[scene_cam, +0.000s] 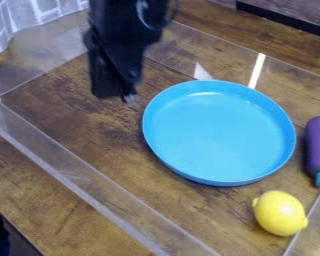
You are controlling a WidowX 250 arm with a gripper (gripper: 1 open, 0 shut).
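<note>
My gripper [116, 75] is a dark, blurred shape at the top centre-left, hanging above the wooden floor of the tray, left of and behind the blue plate [219, 133]. Its fingers point down; I cannot tell how far apart they are or whether anything is between them. The blue plate is empty. A yellow lemon [279, 212] lies at the lower right, in front of the plate. A purple eggplant [319, 148] lies at the right edge, beside the plate.
Clear plastic walls [89, 190] border the wooden surface on the left and front. The wood left of the plate is bare.
</note>
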